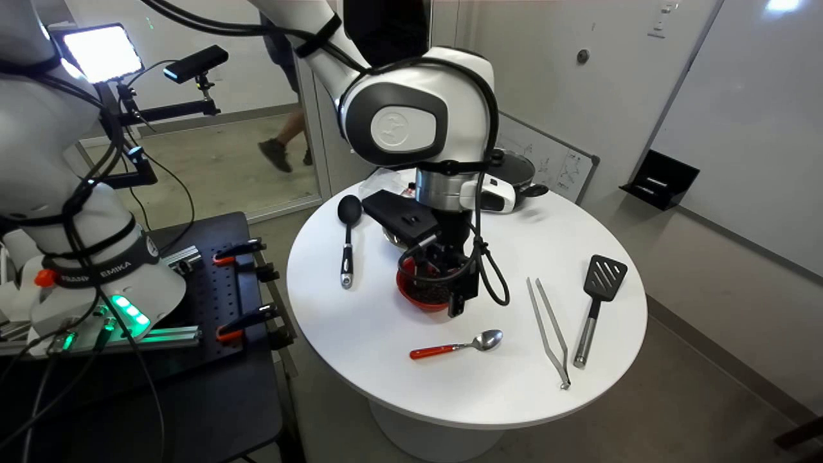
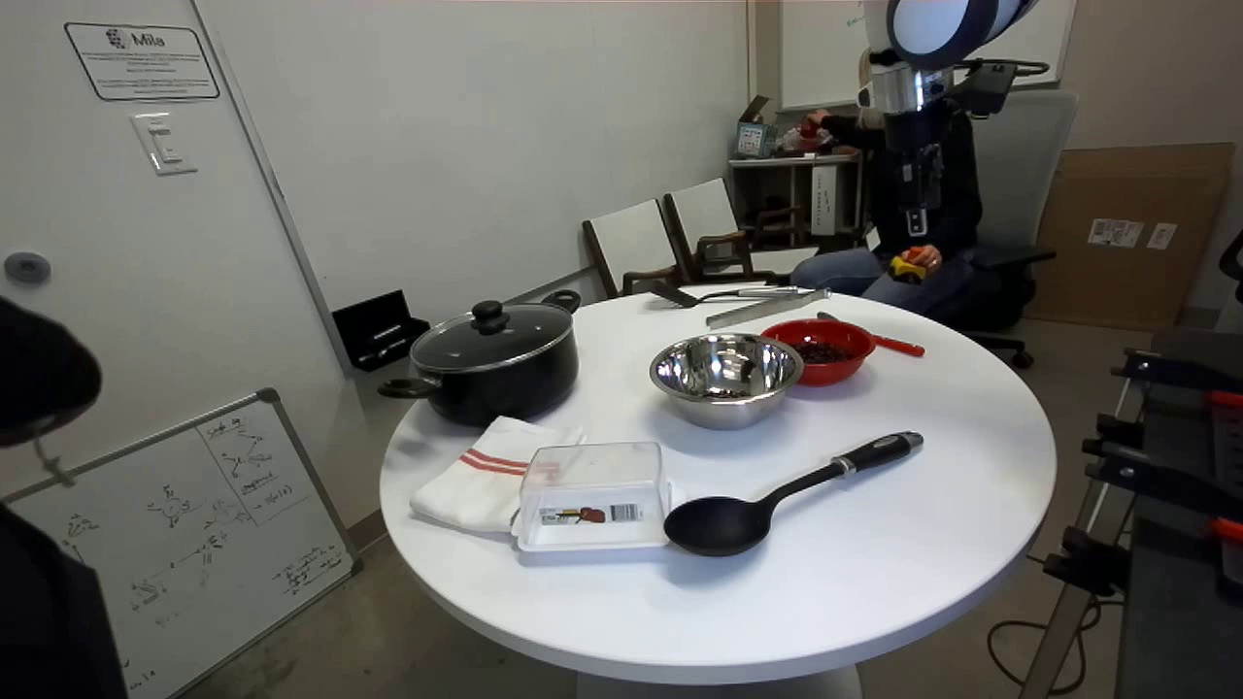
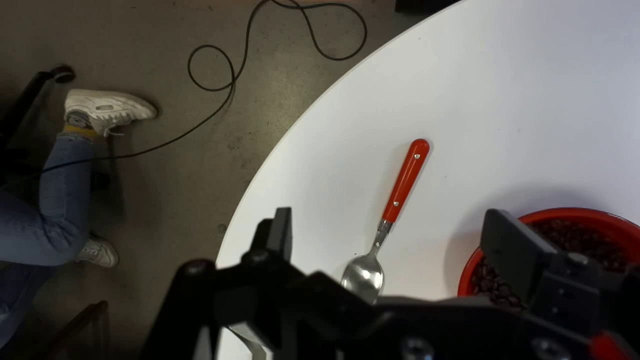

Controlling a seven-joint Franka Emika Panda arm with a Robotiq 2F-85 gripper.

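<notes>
My gripper stands open above the table, its two black fingers wide apart with nothing held between them. Below the gap lies a metal spoon with a red handle (image 3: pixel 406 183), flat on the white tabletop. Under the finger on the right of the wrist view is a red bowl (image 3: pixel 465 282) of dark beans, partly covered by that finger. In exterior view 1 the gripper (image 1: pixel 443 297) hides much of the bowl, and the spoon (image 1: pixel 455 347) lies clear in front of it. Exterior view 2 shows the gripper (image 2: pixel 918 221) well above the table.
Beside the red bowl sits a steel bowl (image 2: pixel 724 402). A black pot (image 2: pixel 501 361), a folded cloth (image 2: pixel 466 489), a clear plastic box (image 2: pixel 591 513) and a black ladle (image 2: pixel 722 524) are also here. Tongs (image 1: pixel 551 332) and a slotted spatula (image 1: pixel 602 281) lie to the right.
</notes>
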